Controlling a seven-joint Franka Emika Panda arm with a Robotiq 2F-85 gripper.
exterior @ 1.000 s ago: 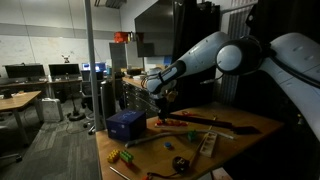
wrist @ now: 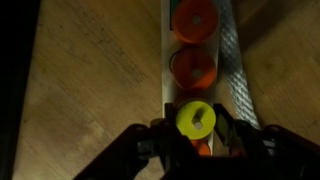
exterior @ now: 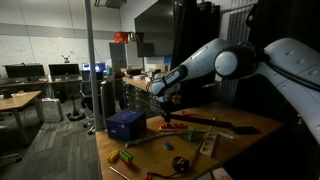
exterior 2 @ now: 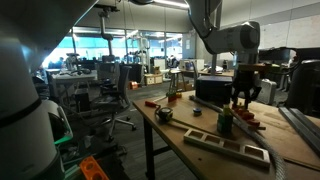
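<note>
In the wrist view a yellow round piece (wrist: 196, 120) with a pale centre sits between the dark fingers of my gripper, which is shut on it. Right beyond it, orange-red round pieces (wrist: 194, 68) stand in a row along a narrow pale holder (wrist: 167, 60). Part of another orange piece shows beneath the yellow one. From the side, my gripper (exterior: 166, 114) is low over the table by the red row (exterior: 173, 127). Whether the yellow piece is clear of the holder cannot be told.
A grey braided strap (wrist: 235, 70) runs close along the holder's right side. A blue box (exterior: 126, 124) stands on the table's left part. A pale slotted bar (exterior 2: 228, 146) lies at the near edge, and several small tools and parts are scattered about.
The arm has shifted slightly right and lower in the exterior view. The objects on the table look unmoved.
</note>
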